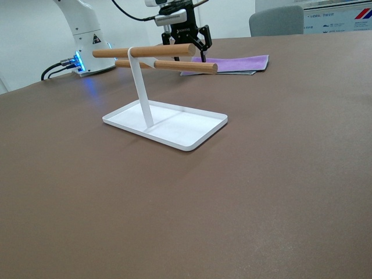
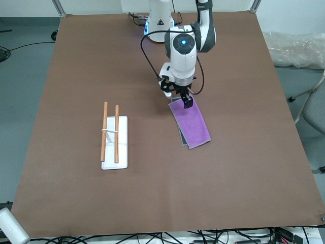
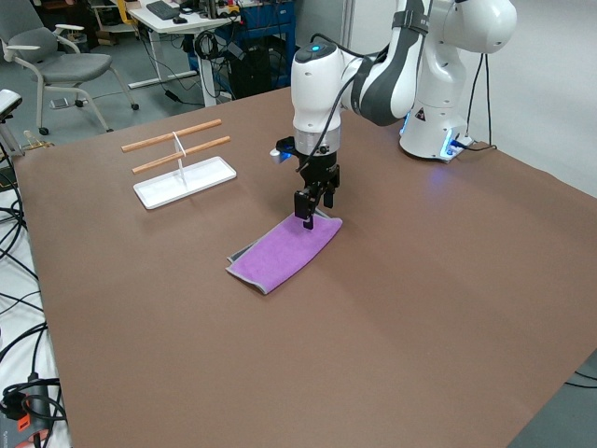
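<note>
A folded purple cloth with a grey layer under it lies on the brown table, seen also as a flat stack in the top view. My black gripper hovers low at the cloth's far end; whether its fingers touch it or are open is unclear. A white rack tray with two horizontal wooden bars on a white post stands apart, to the left in the left view.
The brown tabletop is otherwise clear. Cables and equipment line one table edge, and a chair stands beyond the table.
</note>
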